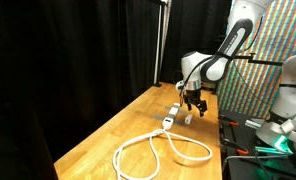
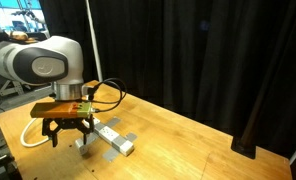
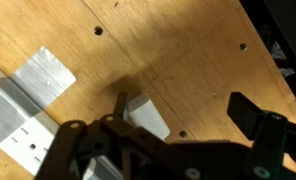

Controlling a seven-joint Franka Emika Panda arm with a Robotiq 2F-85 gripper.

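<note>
My gripper point(image 1: 194, 107) stands open above the wooden table, its black fingers pointing down. A small white block, perhaps a plug point(image 3: 148, 117), lies on the wood beside the left finger in the wrist view; part of it is hidden by the gripper. The same white plug point(image 1: 188, 119) appears just below the fingers in the first exterior view. A white power strip point(image 2: 112, 138) lies close by, running along the left edge of the wrist view. Nothing shows held between the fingers.
A white cord point(image 1: 116, 160) loops across the table from the strip. Pieces of grey tape point(image 3: 44, 76) are stuck to the wood near it. In the second exterior view, the table's right side point(image 2: 208, 160) is bare. A black curtain point(image 2: 198, 60) hangs behind.
</note>
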